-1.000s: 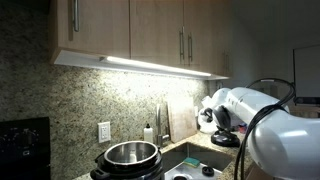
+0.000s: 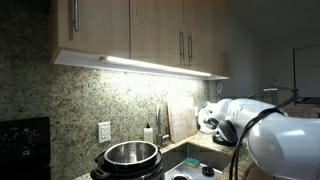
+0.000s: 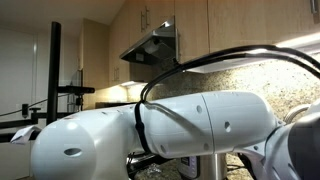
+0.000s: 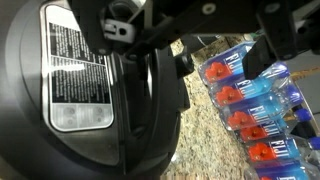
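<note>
In the wrist view, a round black lid-like object [image 4: 85,148] with a printed label [image 4: 78,80] fills the left side. My gripper is open above it, its dark fingers [image 4: 265,58] wide apart. The left finger overlaps the object's raised black part; contact there cannot be made out. A pack of water bottles [image 4: 262,125] with blue labels and red marks lies on the right. In the first exterior view, the white arm [image 2: 280,140] reaches to the counter's far end, where a dark shape shows and its fingers are too small to read.
A metal-lined black pot [image 2: 132,155] stands in front of the speckled backsplash. Beyond it are a sink [image 2: 185,153] with a green sponge [image 2: 192,162], a soap bottle [image 2: 148,133], a faucet and a cutting board [image 2: 182,118]. Wooden cabinets [image 2: 155,30] hang above.
The arm's far end has shifted slightly, and the dark shape beside it looks different from before. Pot, sink and sponge have stayed where they were.
</note>
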